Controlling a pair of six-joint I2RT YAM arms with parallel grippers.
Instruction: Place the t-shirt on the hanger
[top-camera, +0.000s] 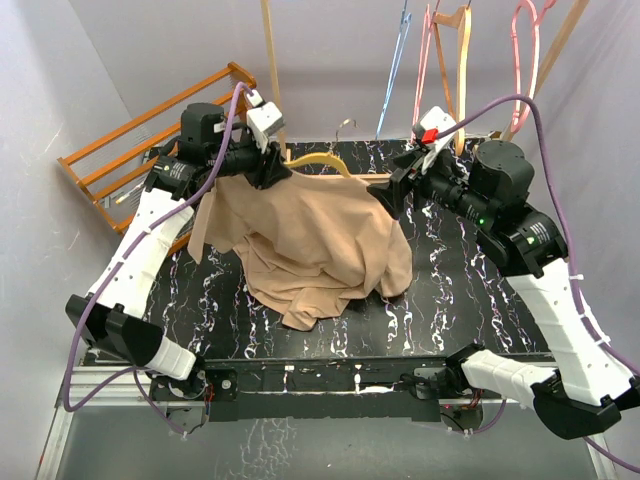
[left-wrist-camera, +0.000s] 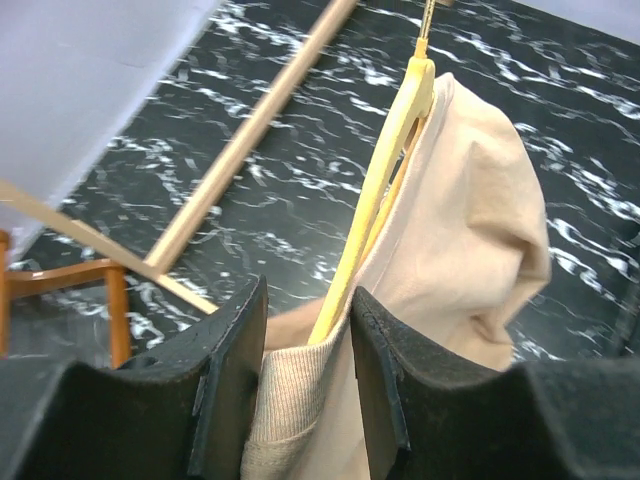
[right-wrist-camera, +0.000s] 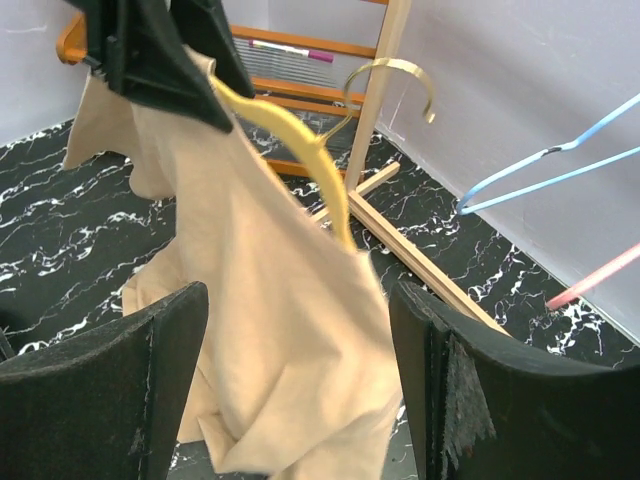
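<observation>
A tan T-shirt drapes from a yellow hanger, whose metal hook stands up free. My left gripper holds the shirt and hanger at the left end; in the left wrist view they pass between its fingers. My right gripper is near the hanger's other end, open; in the right wrist view its fingers are apart, with the shirt beyond them.
A wooden rack leans at the left. Pink, blue and wooden hangers hang at the back right. Wooden bars lie on the dark marbled tabletop.
</observation>
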